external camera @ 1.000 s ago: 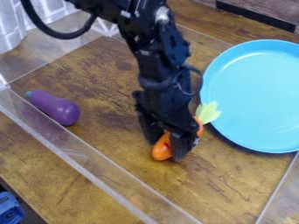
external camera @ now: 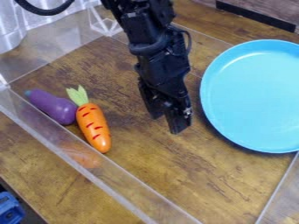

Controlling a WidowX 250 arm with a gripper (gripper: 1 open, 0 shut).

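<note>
My black gripper (external camera: 166, 114) is above the wooden board at the centre, its fingers pointing down beside the blue plate (external camera: 251, 94); whether they are open or shut I cannot tell. An orange toy carrot (external camera: 93, 127) with a pale green top lies on the board at the left, apart from the gripper. A purple toy eggplant (external camera: 51, 105) lies just left of the carrot.
Clear walls edge the wooden board (external camera: 176, 175) at the left and right. A blue object (external camera: 7, 208) sits outside at the lower left. The board's front middle is bare.
The carrot, earlier at my gripper in the centre, now lies on the left beside the eggplant. My gripper is higher up in the view and apart from it.
</note>
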